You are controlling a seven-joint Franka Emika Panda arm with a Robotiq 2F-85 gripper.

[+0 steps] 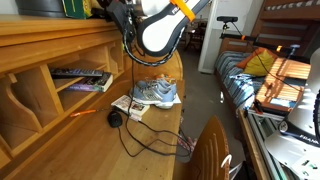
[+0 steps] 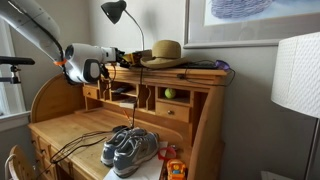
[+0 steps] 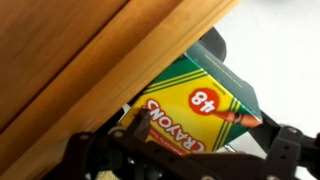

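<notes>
A green and yellow crayon box [image 3: 190, 105] marked "48" fills the middle of the wrist view, tilted beside a wooden edge. My open gripper has its dark fingers at the lower left and lower right, with the box's near part between them in this view. Whether either finger touches it, I cannot tell. From the second exterior view, the gripper [image 2: 121, 58] is at the top of the desk hutch, left of a tan hat [image 2: 166, 51]. The first exterior view cuts off most of the hutch top.
A wooden hutch [image 2: 188, 108] with cubbies stands on the desk; a green ball [image 2: 170, 93] sits in one. Grey shoes [image 1: 155, 92], cables and a black mouse [image 1: 114, 119] lie on the desktop. A lamp [image 2: 114, 12] rises close behind the arm.
</notes>
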